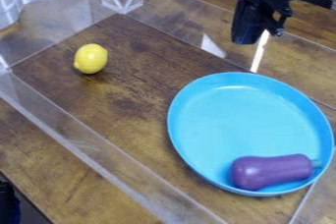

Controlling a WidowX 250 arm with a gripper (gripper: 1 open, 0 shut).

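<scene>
The black gripper (247, 27) hangs at the top right, above and behind the blue plate, shut, with nothing seen between its fingers. On the blue plate (223, 120) at the right lies a purple eggplant (272, 170) near the front rim. A yellow lemon (90, 58) rests on the dark wooden board at the left, apart from the plate.
Clear plastic walls surround the wooden work surface (105, 115), along the left, the back and the front. The middle of the board between lemon and plate is bare.
</scene>
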